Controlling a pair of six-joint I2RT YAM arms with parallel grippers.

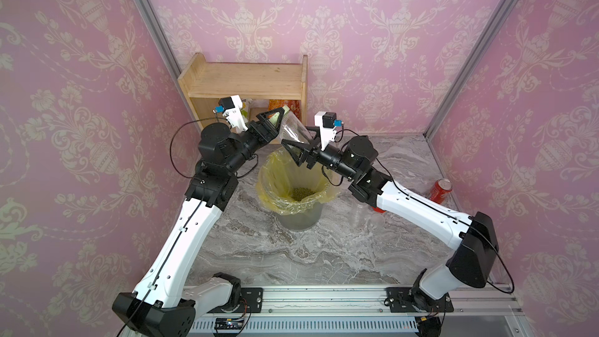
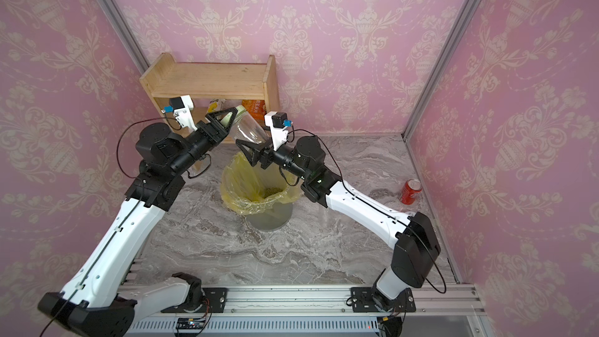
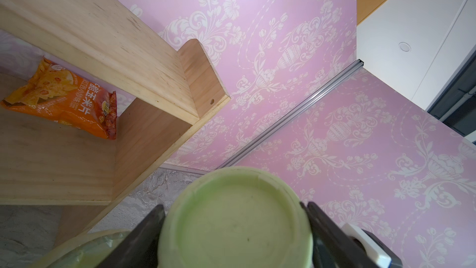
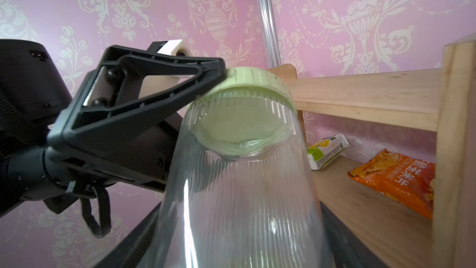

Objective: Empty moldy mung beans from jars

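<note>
A clear ribbed jar [image 4: 248, 188] is held tilted above the bin, with no beans visible in it. My left gripper [image 1: 274, 118] is shut on its pale green lid [image 3: 235, 220] at the upper end. My right gripper [image 2: 255, 148] is round the jar's body at the lower end; whether its fingers press on it is hard to tell. Below, the bin [image 1: 298, 218] has a yellow liner [image 2: 237, 184] with beans [image 1: 301, 192] at the bottom.
Behind stands a wooden shelf [image 1: 243, 75] holding an orange snack bag [image 3: 67, 99] and a carton [image 4: 327, 151]. A red can [image 2: 410, 192] stands at the right. The counter's front is clear.
</note>
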